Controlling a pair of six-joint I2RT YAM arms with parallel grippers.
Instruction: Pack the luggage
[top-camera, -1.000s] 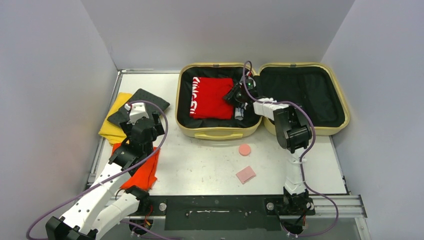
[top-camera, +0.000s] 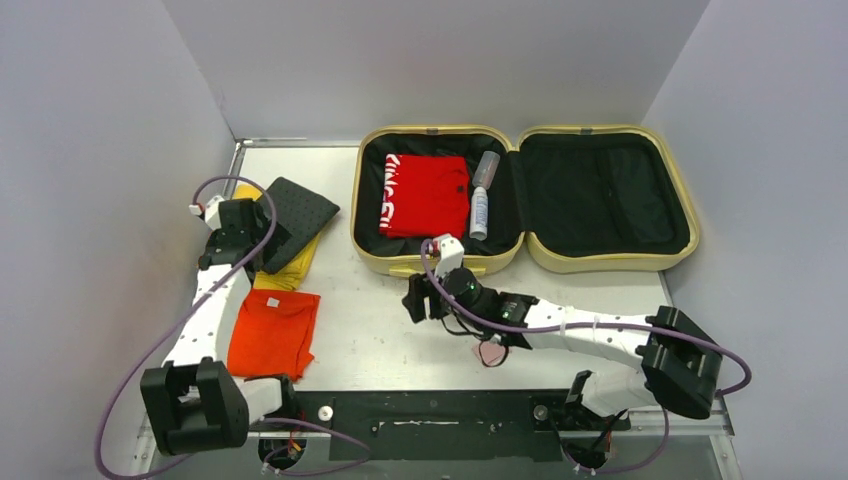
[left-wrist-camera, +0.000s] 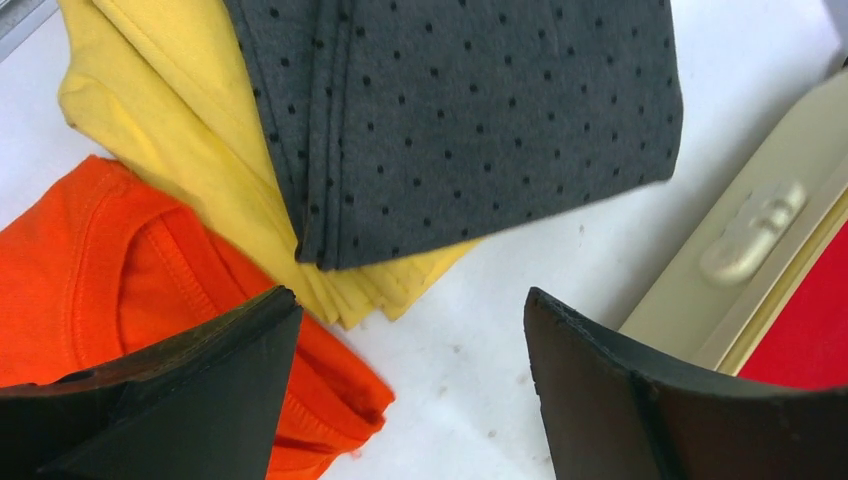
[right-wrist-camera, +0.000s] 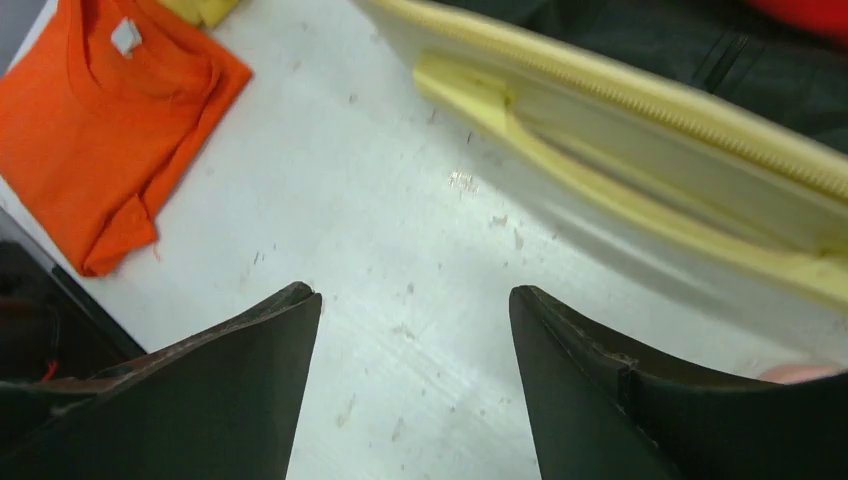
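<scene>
The suitcase (top-camera: 385, 262) lies unfolded at the back of the table. In its left half are a folded red shirt (top-camera: 428, 197) and a white bottle (top-camera: 479, 213) along that half's right side. At the left, a dark dotted cloth (left-wrist-camera: 480, 130) rests on a yellow cloth (left-wrist-camera: 190, 130), with an orange shirt (left-wrist-camera: 330, 400) nearer the front. Over these cloths my left gripper is open, nothing between its fingers. My right gripper hovers in front of the suitcase handle (right-wrist-camera: 590, 185), likewise open and empty above bare table.
A pink square (top-camera: 489, 352) lies at the front, partly hidden by the right arm. The suitcase's right half (top-camera: 605, 265) is empty. Bare table (top-camera: 360, 320) stretches between the orange shirt and my right gripper.
My right arm has come out of the suitcase, towards the front left, uncovering the bottle. The left arm has swung left over the cloths. The round pink piece is now hidden in the top view.
</scene>
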